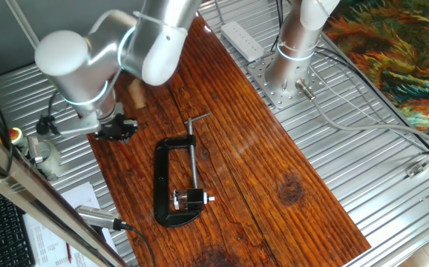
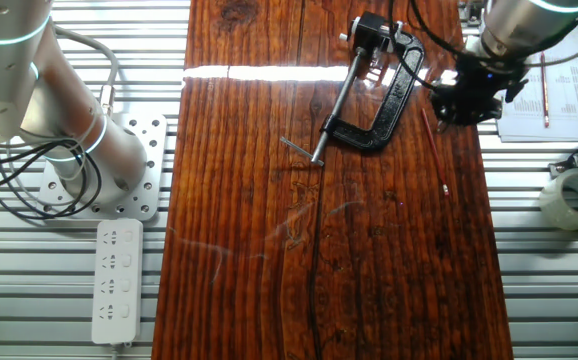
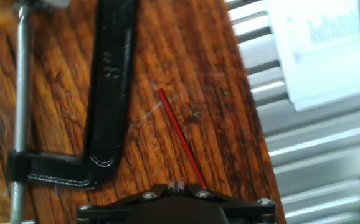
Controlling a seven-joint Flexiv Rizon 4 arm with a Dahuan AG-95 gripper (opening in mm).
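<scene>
My gripper looks shut at the bottom of the wrist view, with nothing visible between its fingertips. A thin red pencil [image 3: 180,138] lies flat on the wooden board, its near end running out of sight behind the gripper. Left of the pencil lies a large black C-clamp [image 3: 108,93] with a steel screw. In exterior view 1 the gripper [image 1: 118,132] hovers by the board's left edge, beyond the clamp [image 1: 160,178]. Exterior view 2 shows the pencil [image 2: 435,152] between the clamp [image 2: 394,105] and the board's edge.
Beside the board are paper sheets [image 2: 539,100], a tape roll [image 2: 575,197] and a white power strip [image 2: 119,280]. My arm's base [image 1: 285,70] stands across the board. Much of the board is bare.
</scene>
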